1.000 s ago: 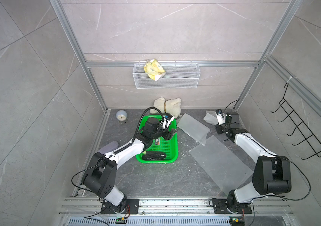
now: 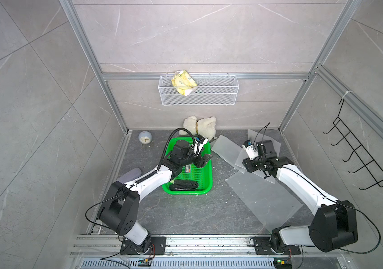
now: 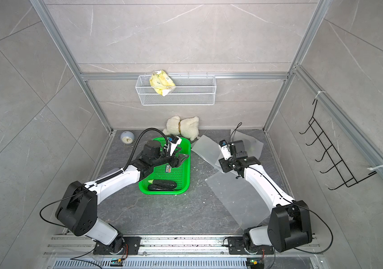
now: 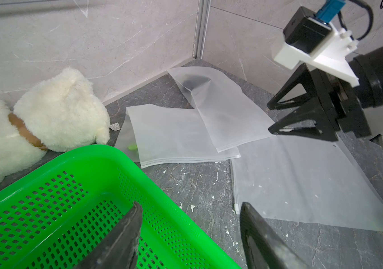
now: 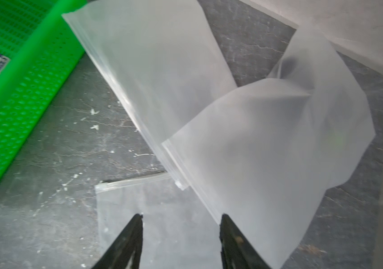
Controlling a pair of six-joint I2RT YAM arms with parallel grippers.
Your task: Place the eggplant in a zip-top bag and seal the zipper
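Dark, long eggplants (image 3: 162, 183) lie at the near end of the green basket (image 2: 209, 179); one shows a pale green stem. Translucent zip top bags lie right of the basket: a large flat one (image 4: 312, 179), a folded one (image 5: 146, 62) and a crumpled one (image 5: 263, 148) overlapping it. My left gripper hangs open and empty above the basket. My right gripper is open over the bags, nothing between its fingers.
A white plush toy (image 4: 61, 112) lies behind the basket, a small clock (image 3: 127, 137) at back left. A wire shelf (image 2: 209, 98) and a black hook rack (image 2: 353, 152) hang on the walls. Bare tabletop remains in front of the basket.
My right arm has moved leftward and a little toward the front, away from the right back corner, uncovering more of the crumpled bag. The left arm has stayed still.
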